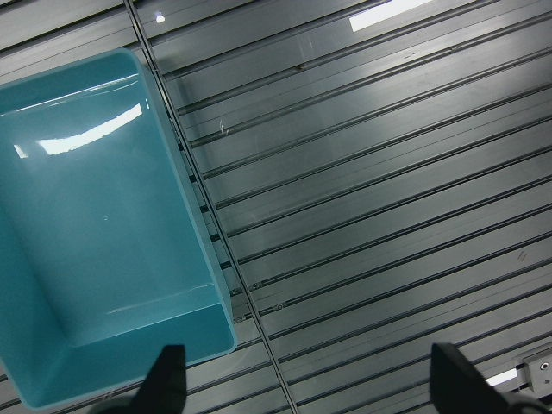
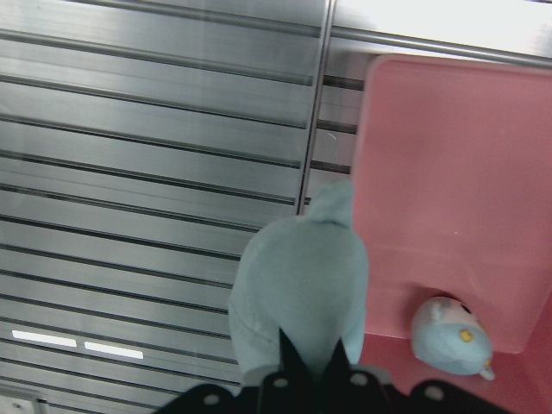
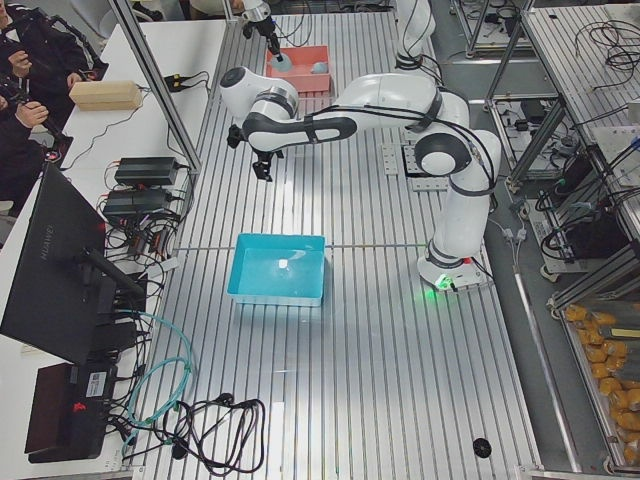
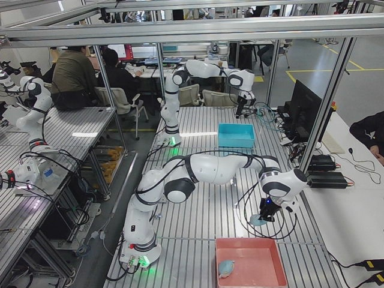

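My right gripper is shut on a pale blue plush toy [image 2: 297, 285], held up beside the far side of the pink bin [image 4: 251, 245] in the camera right view. A second small plush toy [image 2: 450, 341] lies inside that bin. My left gripper hangs over the slatted table next to the empty teal bin [image 1: 95, 241]; its fingers stand apart in the left wrist view with nothing between them.
The slatted table [image 3: 360, 370] is mostly clear around the teal bin. Black cables and a cyan cord lie at its front left. A monitor [image 3: 55, 270] and electronic boxes line the left side.
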